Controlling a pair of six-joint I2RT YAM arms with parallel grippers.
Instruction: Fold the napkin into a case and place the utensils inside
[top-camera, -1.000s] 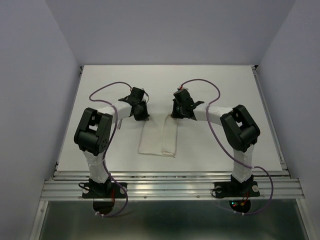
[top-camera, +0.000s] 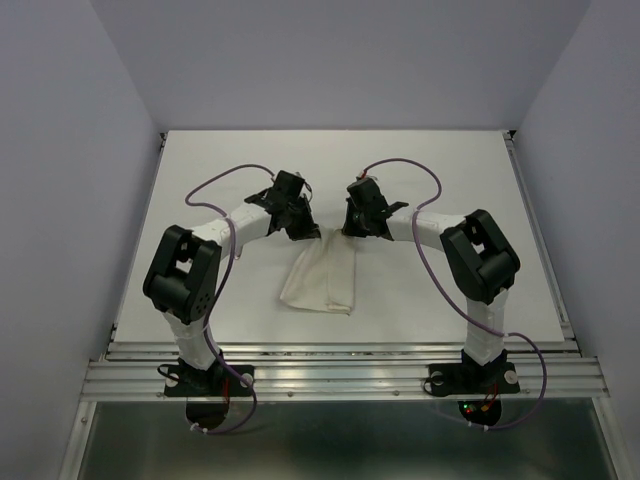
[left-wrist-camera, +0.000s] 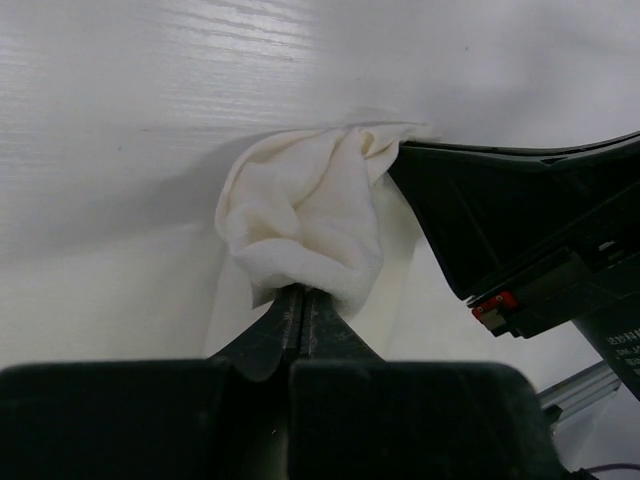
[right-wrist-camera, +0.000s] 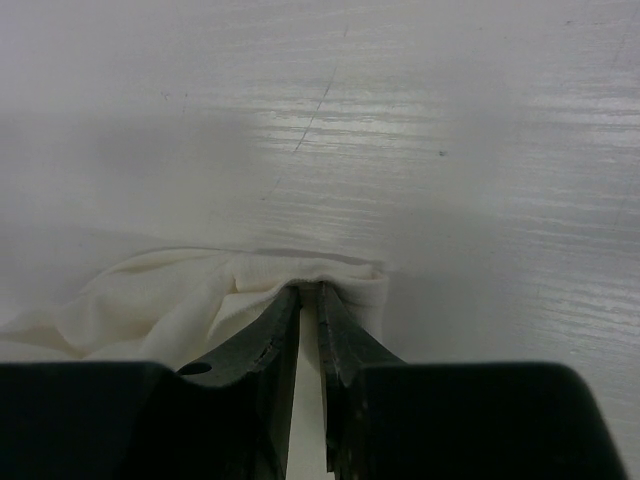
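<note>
The cream napkin (top-camera: 318, 280) lies folded lengthwise in the middle of the table, its top edge bunched between the two grippers. In the left wrist view my left gripper is shut on a raised, crumpled fold of the napkin (left-wrist-camera: 300, 210), with the other gripper's dark body beside it at the right. My right gripper has its fingertips at the napkin's top edge (right-wrist-camera: 270, 270), a narrow gap between them; whether it grips the cloth is unclear. In the top view the utensils are mostly hidden by the left arm.
The white table (top-camera: 450, 160) is clear at the back and to either side of the arms. A thin utensil (top-camera: 238, 252) lies left of the napkin, partly under the left arm. The table's front rail runs below.
My left gripper has moved right toward my right gripper, carrying the napkin's top left part inward, so the cloth looks narrower at the top. The right arm has hardly moved.
</note>
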